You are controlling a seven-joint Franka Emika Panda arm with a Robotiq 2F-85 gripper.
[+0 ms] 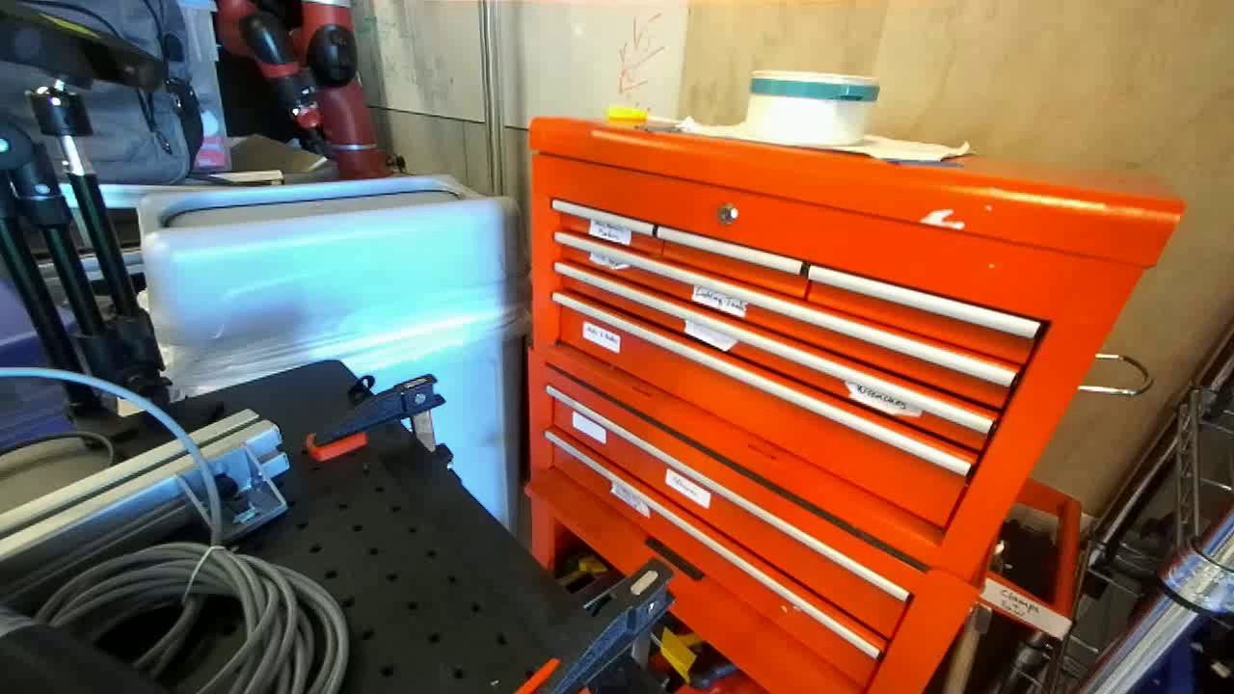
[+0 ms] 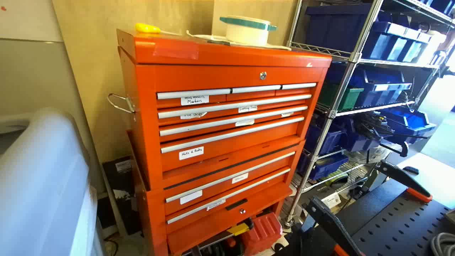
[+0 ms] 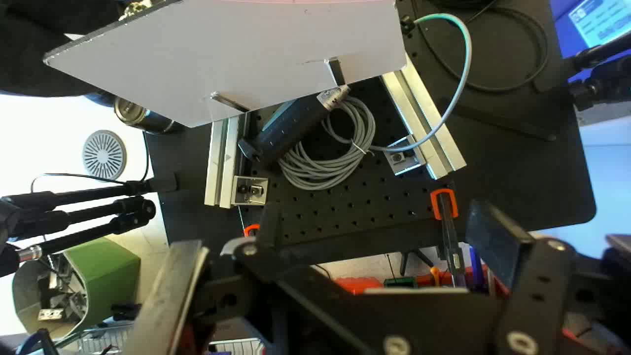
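Note:
My gripper shows only in the wrist view, low in the picture. Its two dark fingers stand wide apart, so it is open, and nothing is between them. Below the camera lies a black perforated tabletop (image 3: 355, 210). A red tool chest (image 2: 149, 170) with labelled drawers fills much of both exterior views; all its drawers look closed. On the chest's top sit a white tub (image 1: 810, 112) with a teal rim and a yellow-handled tool (image 2: 147, 28). Neither exterior view shows the gripper.
Coiled grey cable (image 3: 322, 174) and metal rails (image 3: 222, 165) lie on the tabletop. A pale panel (image 3: 284, 41) covers its far part in the wrist view. Clamps (image 1: 625, 625) jut from the table edge. Wire shelving (image 2: 332, 113) stands beside the chest.

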